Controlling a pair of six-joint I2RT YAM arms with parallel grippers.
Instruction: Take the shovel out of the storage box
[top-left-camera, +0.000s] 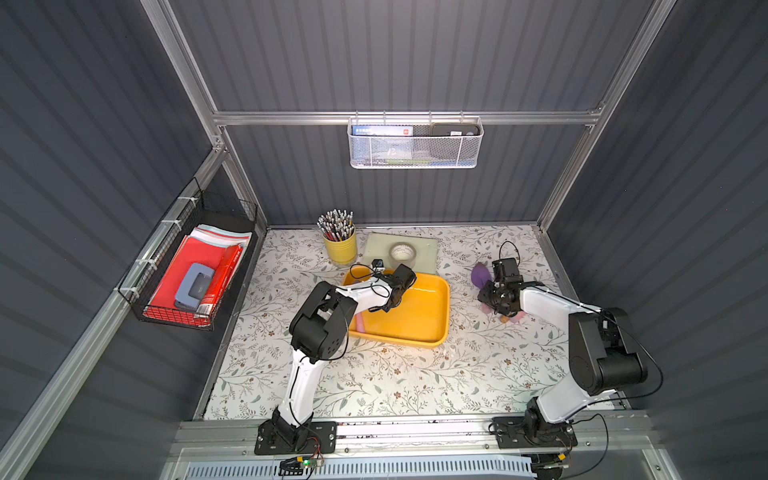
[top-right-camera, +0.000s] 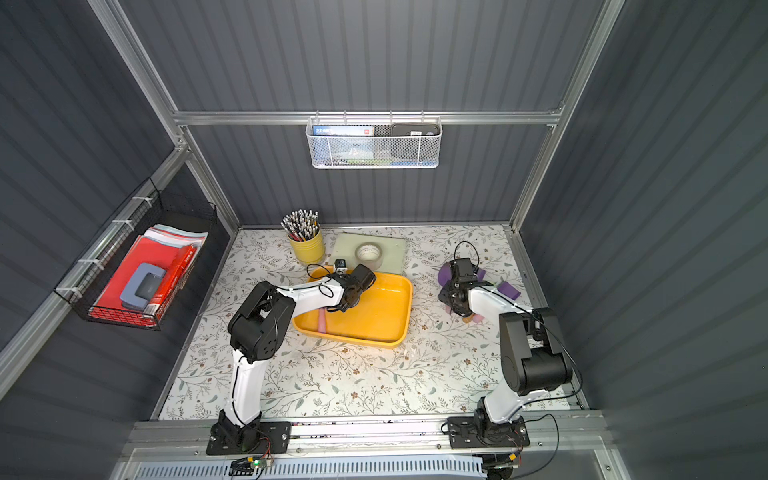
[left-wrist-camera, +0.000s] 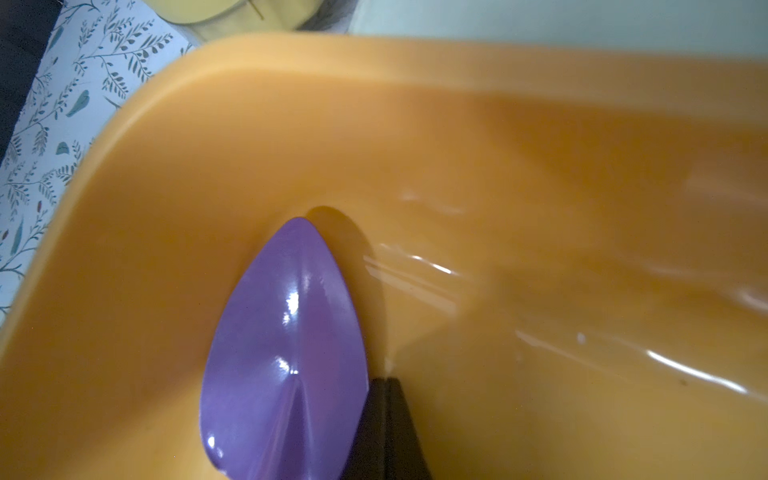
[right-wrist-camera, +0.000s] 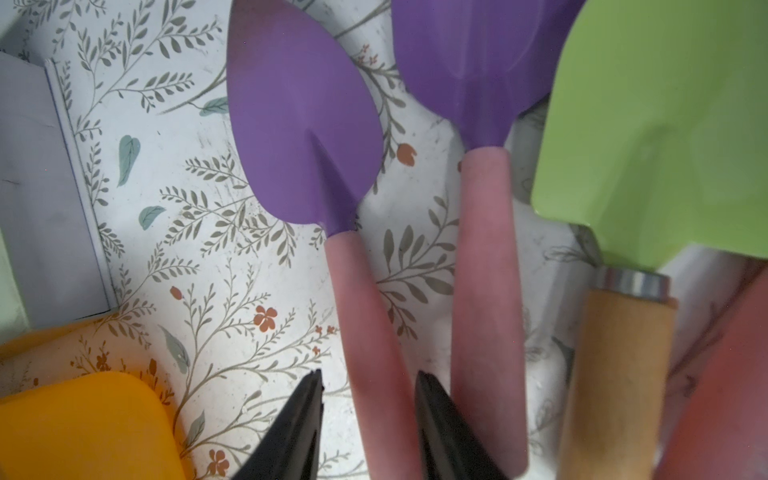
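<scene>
A shovel with a purple blade (left-wrist-camera: 280, 344) lies in the yellow-orange storage box (top-left-camera: 428, 312), by the left wall. Its pink handle (top-left-camera: 359, 322) shows at the box's left end. My left gripper is inside the box, shut with nothing between its fingers. The blade's right edge is just left of those fingertips, outside them. Outside the box on the right, my right gripper stands open over the pink handle of another purple shovel (right-wrist-camera: 308, 128) on the table. Whether it touches that handle I cannot tell.
A second purple shovel (right-wrist-camera: 484, 72) and a green-bladed tool (right-wrist-camera: 648, 144) lie close to my right gripper. Behind the box are a yellow pencil pot (top-left-camera: 341, 249) and a tape roll (top-left-camera: 403, 254) on a pale green board. The front table (top-left-camera: 416, 388) is clear.
</scene>
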